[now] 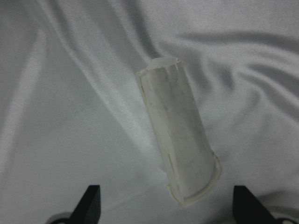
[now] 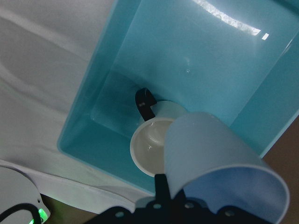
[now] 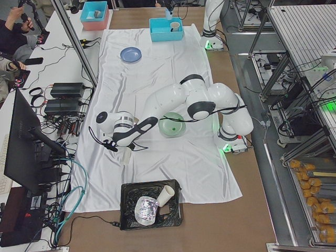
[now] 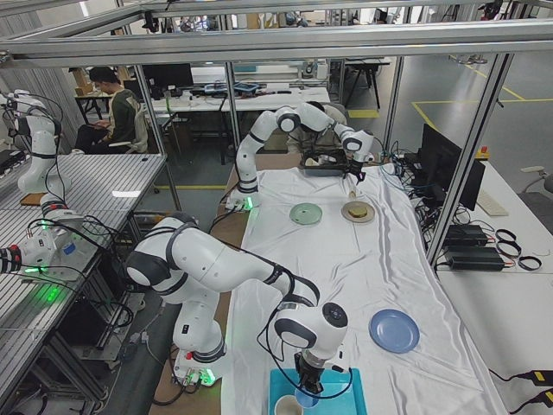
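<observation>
My left gripper stands open above a crumpled off-white paper cup [image 1: 177, 130] lying on its side on the white cloth. My right gripper is shut on the rim of a light blue cup [image 2: 215, 154], held over the teal bin [image 2: 191, 51]. A white mug [image 2: 145, 149] with a black handle sits inside that bin. A tan plate with a yellow item [image 4: 358, 210] lies beside the green plate [image 4: 306, 213].
A blue plate [image 3: 130, 54] lies toward the far end. A black lined bin [image 3: 131, 216] with foil and a white cup stands at the near end. Cables and monitor line the left side.
</observation>
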